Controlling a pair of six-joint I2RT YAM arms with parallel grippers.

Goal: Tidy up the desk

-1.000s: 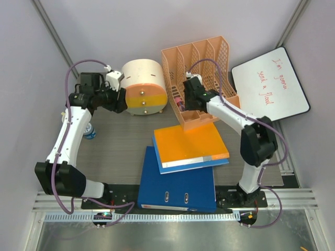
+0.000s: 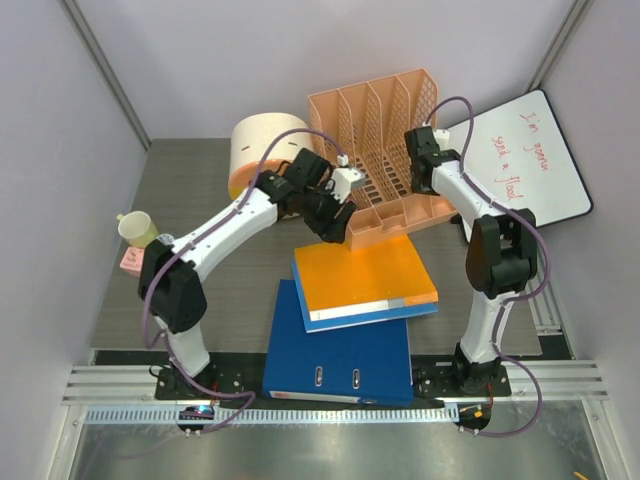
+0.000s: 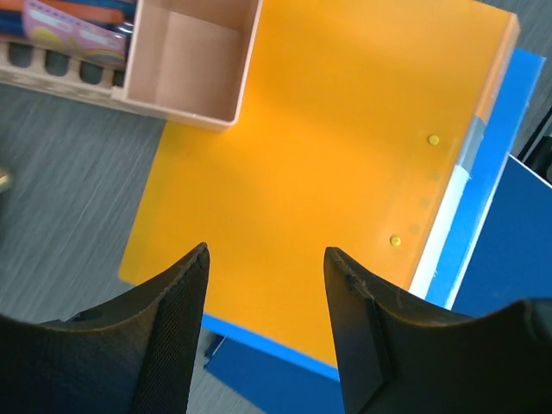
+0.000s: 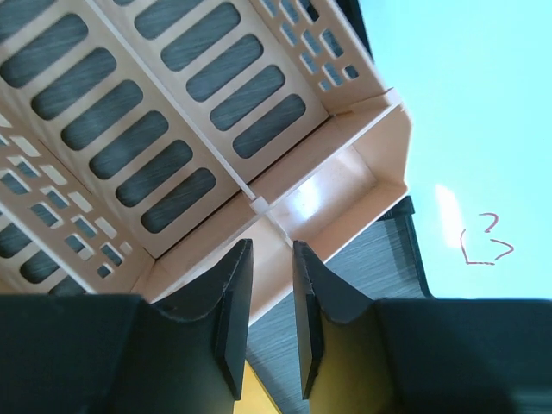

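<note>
A peach desk rack (image 2: 365,145) with tall dividers stands at the back of the desk. In front of it lie a yellow binder (image 2: 365,275), a light blue one (image 2: 372,318) beneath that, and a dark blue binder (image 2: 340,350) nearest me. My left gripper hovers over the yellow binder beside the rack's front corner, fingers parted and empty. Over the rack's right front trays is my right gripper, its fingers a little apart with nothing between them. Pens and a pink pouch (image 3: 78,33) lie in the rack's left slot.
Left of the rack stands a rounded drawer box (image 2: 262,145), partly behind my left arm. A green-white cup (image 2: 137,228) and a pink block (image 2: 132,261) sit at the far left. A whiteboard (image 2: 525,160) leans at the back right. Bare desk shows on the left.
My left arm has swung right from the drawer box's left side to the rack's front corner. The right gripper has moved right across the rack. The binders have not moved.
</note>
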